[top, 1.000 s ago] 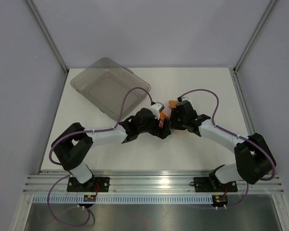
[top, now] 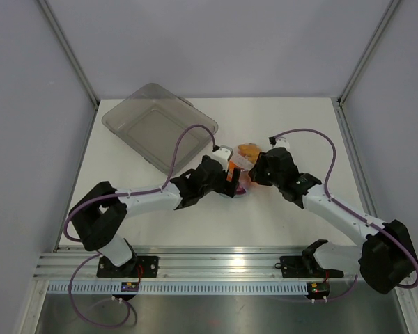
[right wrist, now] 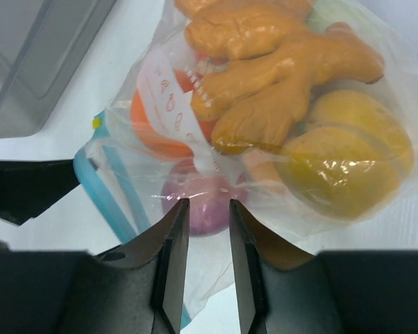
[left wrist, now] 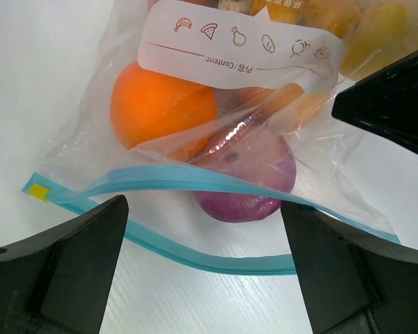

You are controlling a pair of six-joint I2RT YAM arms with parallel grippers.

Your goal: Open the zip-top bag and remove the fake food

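The clear zip top bag (top: 240,160) lies on the white table, its blue zip strip (left wrist: 195,261) parted into two lines in the left wrist view. Inside are an orange (left wrist: 153,104), a purple onion (left wrist: 244,181), a ginger root (right wrist: 292,69), yellow pieces (right wrist: 341,174) and a white label (left wrist: 233,45). My left gripper stands open over the zip edge. My right gripper hangs over the bag beside the onion, its fingers part open with nothing clearly between them.
A grey plastic tray (top: 136,122) lies at the back left. The table is clear at the back right and along the front.
The right arm has moved to the right, away from the left gripper. The left gripper has shifted slightly left, and more of the bag shows between the two.
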